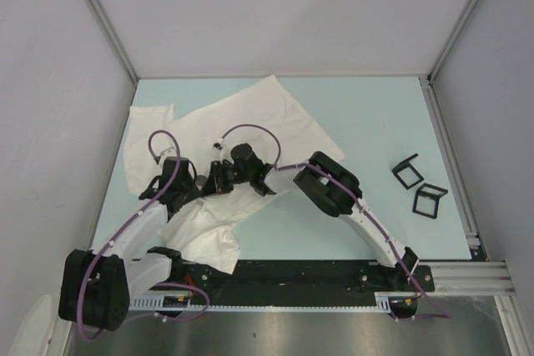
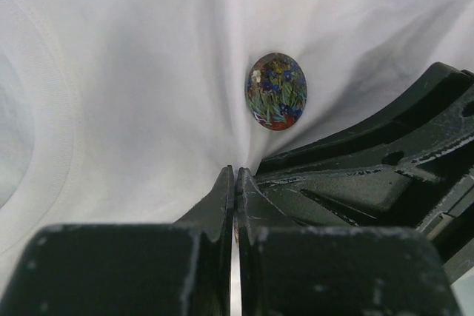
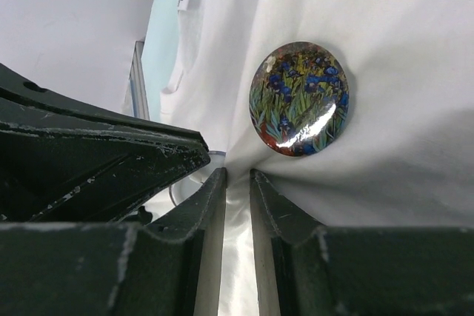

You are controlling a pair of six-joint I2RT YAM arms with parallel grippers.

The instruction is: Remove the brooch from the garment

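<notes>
A white garment (image 1: 250, 106) lies spread on the pale table. An oval floral brooch (image 2: 275, 90) is on its fabric, clear in the left wrist view and in the right wrist view as a round badge (image 3: 298, 98). Both grippers are at it, close together. My left gripper is shut just below the brooch, on the fabric; nothing shows clearly between its fingertips. My right gripper is shut on a fold of the garment just below and left of the brooch, its fingertips slightly apart. The other gripper's black body fills part of each wrist view.
Two small black frame stands (image 1: 430, 203) sit at the right of the table (image 1: 384, 122). The table's right half is largely clear. The arms cross the front edge, with cables looping over them.
</notes>
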